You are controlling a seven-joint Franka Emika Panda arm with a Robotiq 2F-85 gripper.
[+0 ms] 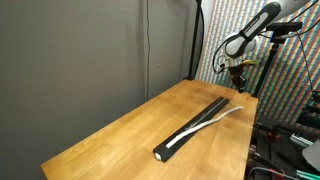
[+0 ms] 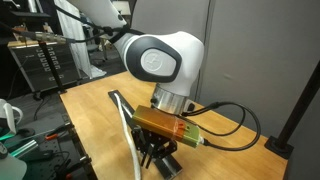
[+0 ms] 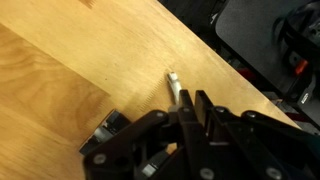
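A long white strip [image 1: 205, 122] lies with its near part along a black bar and its far end curving off onto the bare table. My gripper [image 1: 240, 90] hangs low at the far right of the table in exterior view 1, and the strip's end appears a little below and apart from it there. In exterior view 2 the white strip [image 2: 127, 125] runs just left of the gripper [image 2: 148, 158]. Just beyond the dark fingers, the wrist view shows a short white end of the strip [image 3: 173, 84]. The fingertips are too dark to show what is between them.
The black bar [image 1: 190, 128] lies lengthwise on the wooden table [image 1: 110, 135], beside the strip. The table's left part is bare in exterior view 1. A grey wall panel [image 1: 75, 70] stands behind the table.
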